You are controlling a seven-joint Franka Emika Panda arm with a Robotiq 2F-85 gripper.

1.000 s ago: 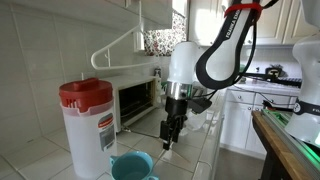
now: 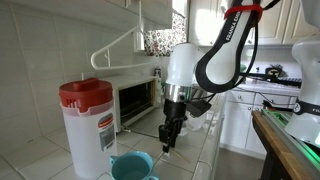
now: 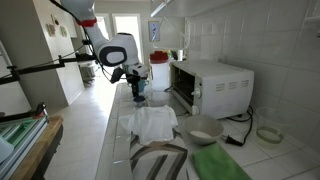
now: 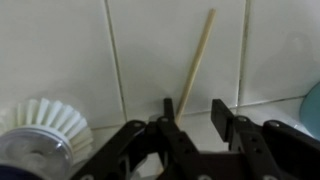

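A thin wooden stick (image 4: 198,62) lies on the white tiles in the wrist view. Its near end reaches between the black fingertips of my gripper, which stand apart with a visible gap; whether they touch the stick cannot be made out. Seen from exterior view 1, the gripper (image 2: 168,146) points down close to the counter, beside a teal mug (image 2: 132,167). The mug's rim (image 4: 313,108) shows at the right edge of the wrist view. Exterior view 2 has the gripper (image 3: 137,95) low over the far counter, its detail too small to read.
Left of the fingers is a round object with white bristles (image 4: 55,118). A white pitcher with a red lid (image 2: 88,125) stands near the mug. Along the counter are a toaster oven (image 3: 218,88), a white cloth (image 3: 150,123), a bowl (image 3: 200,128) and a green cloth (image 3: 218,163).
Over the last second my gripper has shifted slightly down and to the right in exterior view 1. The mug and pitcher have stayed put.
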